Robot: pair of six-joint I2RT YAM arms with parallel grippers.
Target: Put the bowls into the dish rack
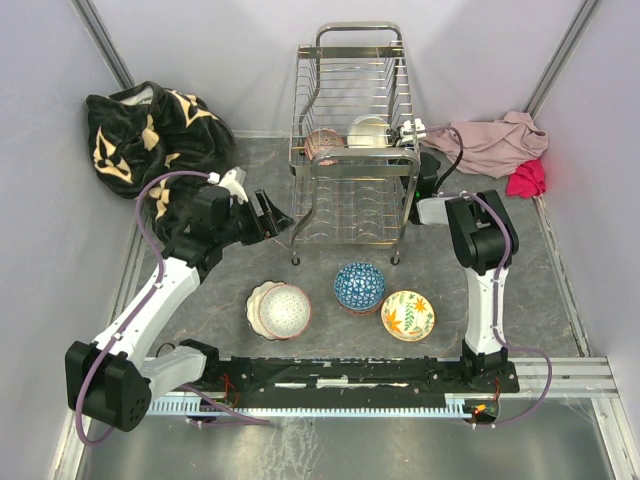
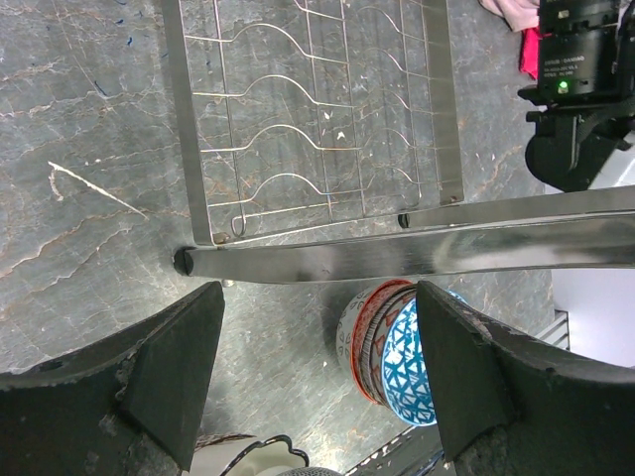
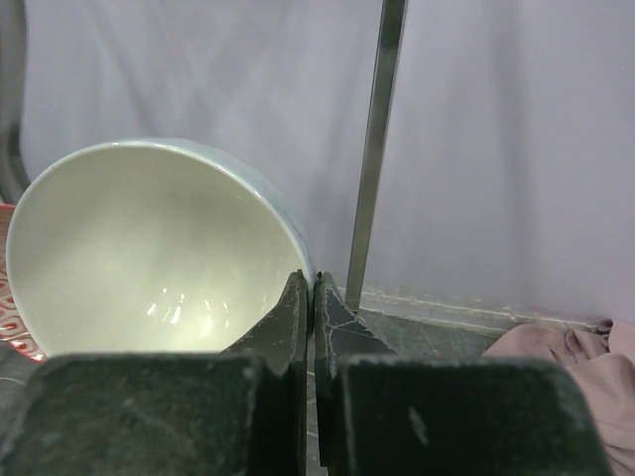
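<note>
A cream bowl (image 3: 149,248) stands on edge in the rack's lower tier, beside a red-patterned bowl (image 1: 324,144). My right gripper is shut at that bowl's rim, at the right side of the dish rack (image 1: 350,240). My left gripper stands open left of the rack, nothing between its fingers. In front of the rack lie a blue patterned stack of bowls (image 1: 359,286), a pale stack (image 1: 285,310) and a floral bowl (image 1: 407,315).
A dark patterned blanket (image 1: 140,130) lies at the back left; pink cloth (image 1: 495,140) and red cloth (image 1: 526,179) at the back right. Grey floor is free around the front bowls.
</note>
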